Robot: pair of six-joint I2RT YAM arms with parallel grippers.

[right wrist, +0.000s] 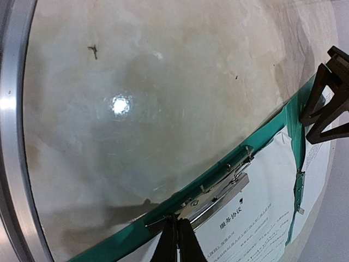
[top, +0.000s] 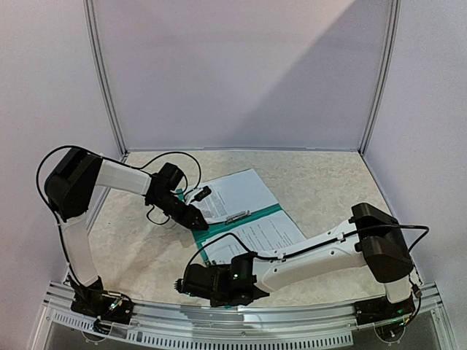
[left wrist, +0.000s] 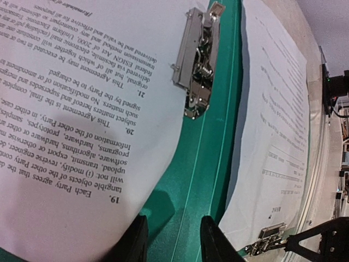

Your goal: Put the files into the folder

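A teal folder [top: 252,216] lies open on the table, white printed sheets [top: 230,193] on its far half and more sheets [top: 255,240] on its near half. In the left wrist view, a metal clip [left wrist: 199,60] sits at the far sheets' edge beside the teal spine. My left gripper is open over the spine, its fingers apart with nothing between. In the right wrist view, my right gripper is shut at the lever end of another metal clip [right wrist: 221,196] on the near cover's edge; whether the lever is between its fingertips cannot be told.
The right forearm [top: 314,255] passes over the near sheets' corner in the top view. A metal rail [top: 241,313] runs along the table's front edge. Bare table [top: 328,182] lies right of the folder.
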